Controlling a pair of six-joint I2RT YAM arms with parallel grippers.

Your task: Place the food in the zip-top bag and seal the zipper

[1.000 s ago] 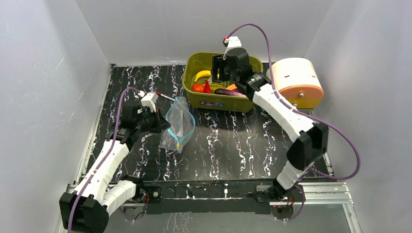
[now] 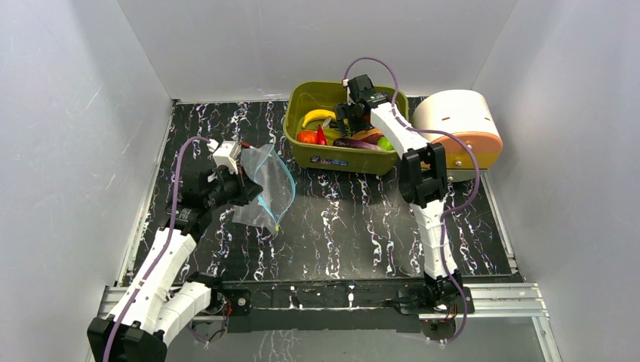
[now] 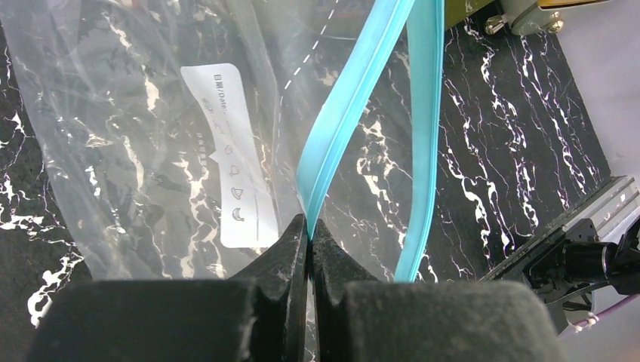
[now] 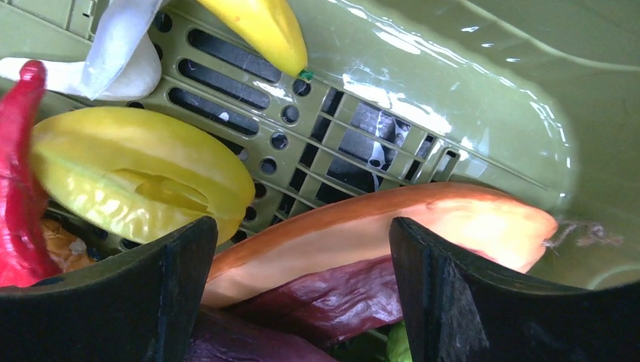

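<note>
A clear zip top bag [image 2: 275, 185] with a blue zipper rim [image 3: 347, 113] hangs from my left gripper, whose fingers are shut on one edge of the rim. Its mouth gapes, and a white label [image 3: 234, 166] shows through the film. Inside the green basket [image 2: 343, 157], my right gripper is open above the food. Between and beyond its fingers lies an orange-edged, pale long piece [image 4: 324, 234], with a dark purple eggplant [image 4: 249, 339] below. A yellow-green pepper [image 4: 143, 170] is left of the fingers, next to a red chili [image 4: 19, 181].
The basket also holds a banana [image 2: 318, 116], a red-orange round food [image 2: 307, 136] and something green [image 4: 398, 343]. A cream and orange bread box [image 2: 456, 124] stands to its right. The front middle of the table is clear.
My right arm has swung inward and its gripper has gone down into the basket. The left gripper and the bag have shifted slightly to the left.
</note>
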